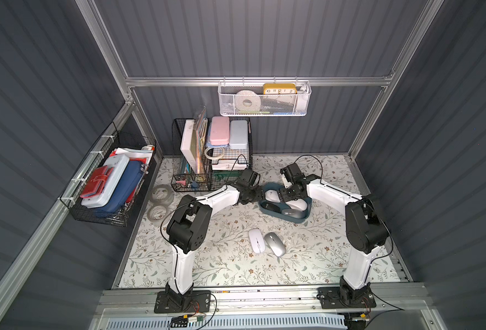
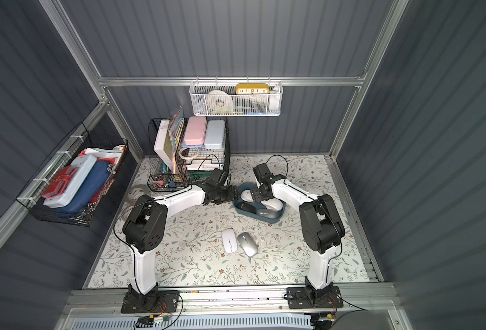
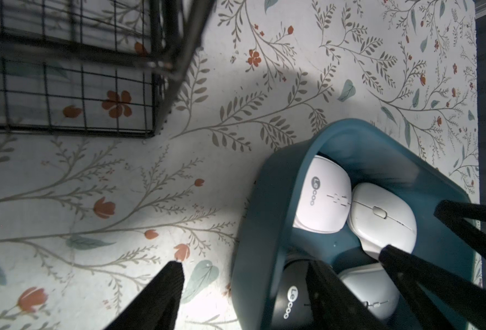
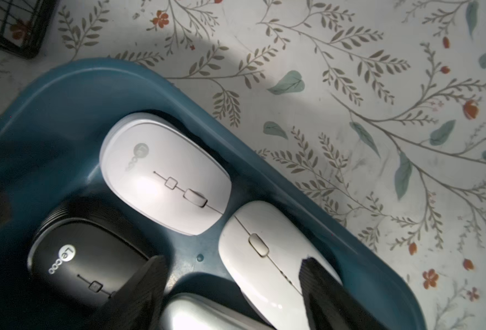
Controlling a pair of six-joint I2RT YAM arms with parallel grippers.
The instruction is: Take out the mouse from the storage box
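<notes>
A blue storage box [image 1: 284, 216] stands on the patterned table and holds several mice. In the right wrist view these are a white mouse [image 4: 165, 173] at the back, another white mouse [image 4: 270, 261] beside it, a black mouse [image 4: 86, 261] and a partly hidden silver mouse [image 4: 204, 314]. My right gripper hangs over the box with its fingers apart and nothing clearly gripped. Open and empty, my left gripper is at the box's left wall, one finger outside and the other over the black mouse [image 3: 295, 297].
On the table in front of the box lie a white mouse [image 1: 256, 241] and a grey mouse [image 1: 275, 244]. A black wire rack [image 1: 190, 184] stands behind the left arm. Tape rolls [image 1: 157, 213] lie at the left. The front of the table has free room.
</notes>
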